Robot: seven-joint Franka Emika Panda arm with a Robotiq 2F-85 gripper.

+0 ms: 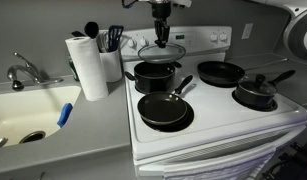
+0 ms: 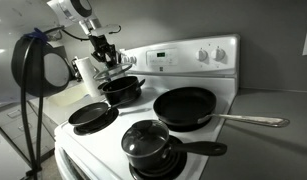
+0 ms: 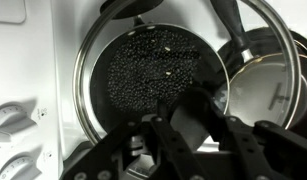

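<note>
Gripped from above at its knob, a clear glass lid hangs over the black pot at the back left of the stove. My gripper is shut on the lid's knob, which its fingers largely hide. A gap shows between the lid and the pot rim in the first exterior view. In the wrist view the lid's rim circles the pot, and black beans show through the glass. The second exterior view has the lid above the pot too.
An empty frying pan sits in front of the pot, and another pan lies at the back right. A lidded saucepan occupies the front right. Paper towels and a utensil holder stand to the left.
</note>
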